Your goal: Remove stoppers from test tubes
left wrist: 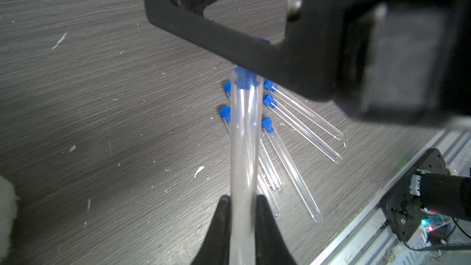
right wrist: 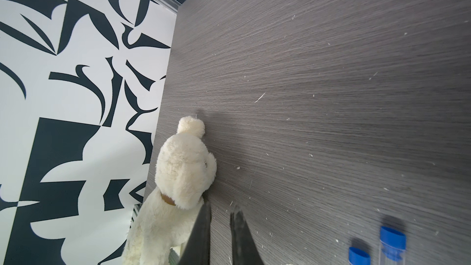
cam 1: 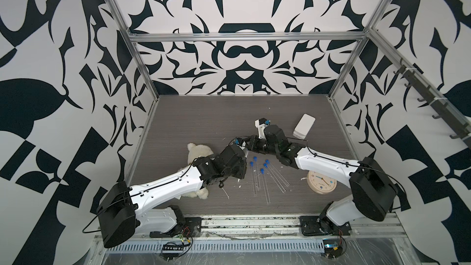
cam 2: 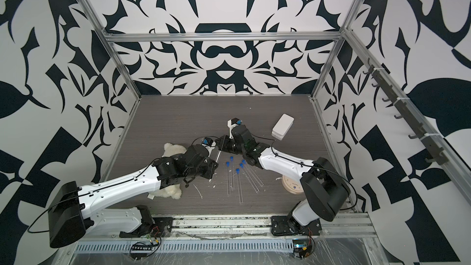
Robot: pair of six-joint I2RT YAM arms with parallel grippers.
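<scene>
A clear test tube (left wrist: 243,142) stands roughly upright in my left gripper, which is shut on its lower part. Blue from its stopper (left wrist: 245,77) shows at the tube's top end. My right gripper is part open beside that end; in the left wrist view one of its black fingers (left wrist: 230,44) covers part of the stopper. Nothing shows between the right fingertips in the right wrist view. Several other tubes (left wrist: 294,176) with blue stoppers (left wrist: 267,123) lie on the table below.
A cream plush toy (right wrist: 181,171) lies at the left, behind the left arm. A white box (cam 1: 304,126) sits at the back right, and a round wooden clock (cam 1: 321,182) is near the right arm. The back left of the table (cam 1: 215,112) is otherwise clear.
</scene>
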